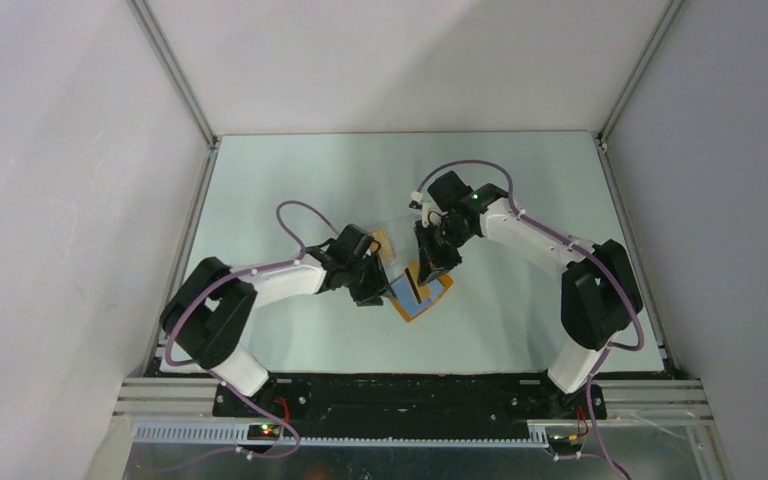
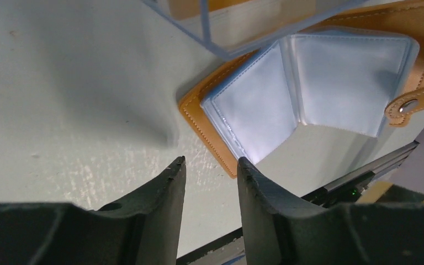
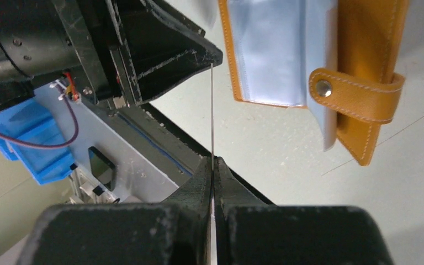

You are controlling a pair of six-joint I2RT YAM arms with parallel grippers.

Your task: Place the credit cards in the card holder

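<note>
The brown leather card holder [image 1: 407, 312] lies spread on the table, its clear bluish sleeves [image 2: 256, 105] fanned out and its snap strap [image 3: 359, 95] at one side. My right gripper is shut on a thin credit card [image 3: 212, 116], which shows edge-on in the right wrist view. From above, that gold card with a black stripe [image 1: 423, 290] hangs over the sleeves. At the holder's left corner, my left gripper stands part open, with nothing between its fingertips. Whether the card touches a sleeve is hard to tell.
A clear box [image 1: 384, 247] with a gold card in it stands just behind the left gripper; its wall [image 2: 221, 49] borders the holder. The clear box is partly hidden by the right gripper. Both sides of the table are free.
</note>
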